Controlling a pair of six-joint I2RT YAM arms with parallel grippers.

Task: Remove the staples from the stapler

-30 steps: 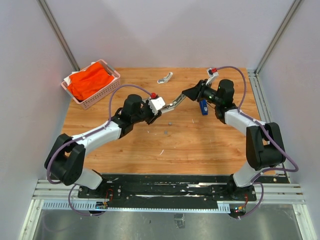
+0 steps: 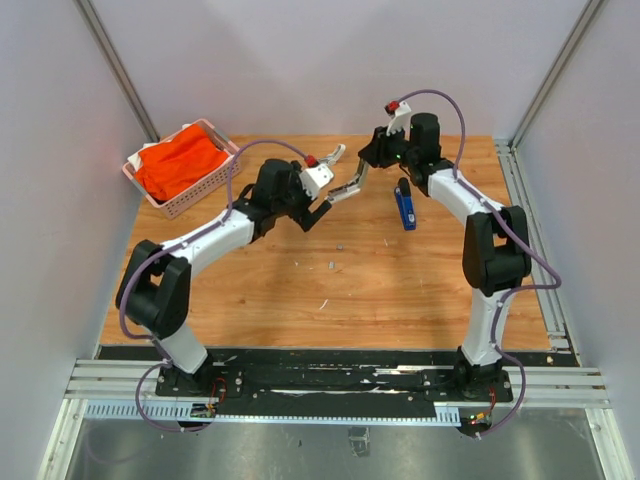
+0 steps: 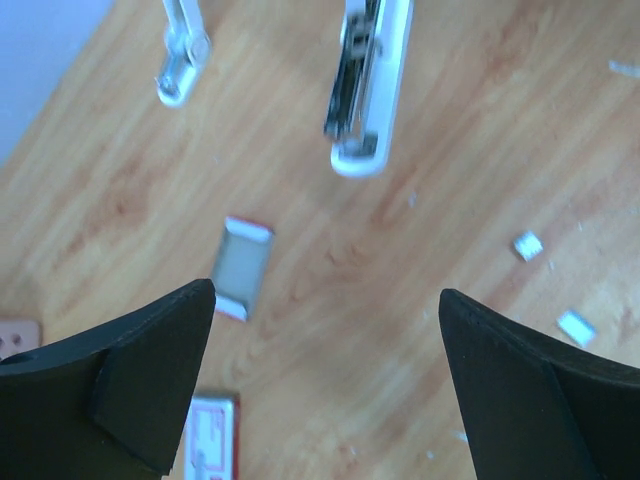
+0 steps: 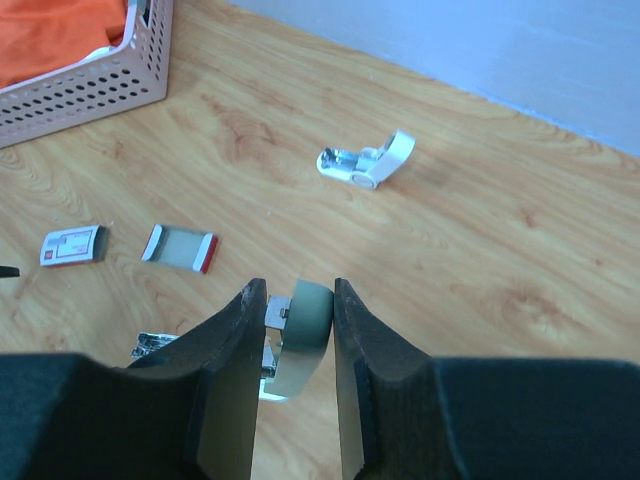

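Note:
The stapler [image 2: 345, 190] hangs toward the table's back, its top part raised. My right gripper [image 2: 370, 156] is shut on one end of it; in the right wrist view its pale body [image 4: 300, 340] shows between the fingers. In the left wrist view the stapler [image 3: 370, 90] lies beyond my left gripper, which stands open with nothing between its fingers, apart from the stapler.
A pink basket [image 2: 175, 205] with orange cloth is at back left. A white tool [image 4: 365, 165] lies at the back, a blue box [image 2: 406, 205] to the right. Small pieces lie on the table [image 2: 260, 305]; its front is mostly clear.
My left gripper has opened and drawn back from the stapler. My right gripper has risen and moved toward the back, the stapler's held part tilting more upright.

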